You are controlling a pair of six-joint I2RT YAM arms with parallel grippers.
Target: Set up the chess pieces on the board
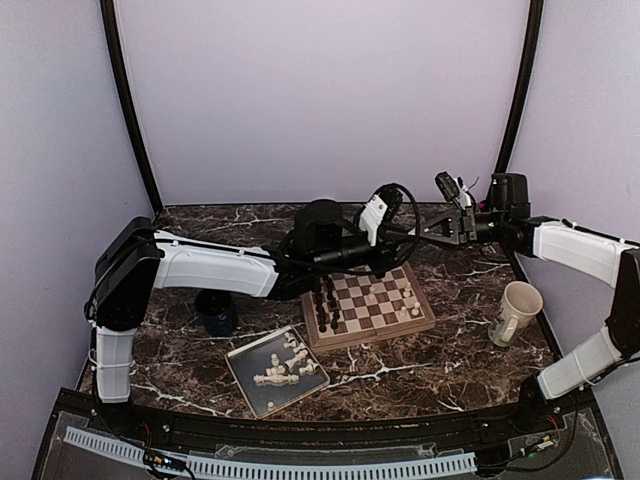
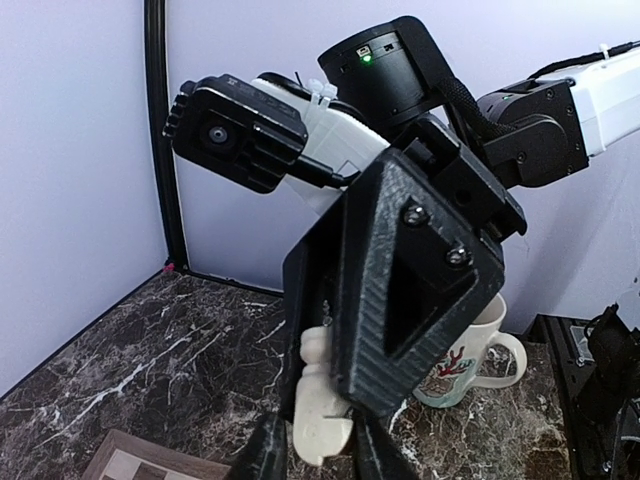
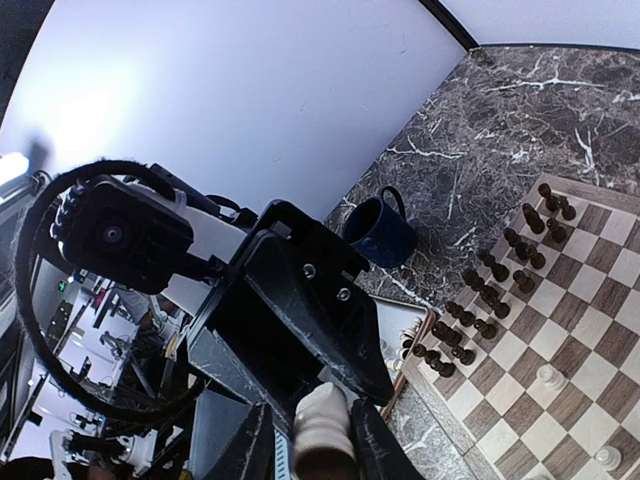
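Observation:
A white chess piece (image 2: 320,410) is held above the board where the two grippers meet. My left gripper is shut on it. The right gripper has its fingers on both sides of the same piece (image 3: 323,430); whether they press on it I cannot tell. The wooden chessboard (image 1: 385,338) lies below, partly hidden by the left arm in the top view. Dark pieces (image 3: 490,295) stand in rows along one side, and a few white pieces (image 3: 550,376) stand elsewhere on the board.
A grey tray (image 1: 245,385) with several white pieces (image 1: 275,378) lies at the front left of the board. A dark blue mug (image 3: 380,232) stands left of the board and a white mug (image 1: 517,312) to its right. Marble tabletop (image 1: 450,365) is clear between board and white mug.

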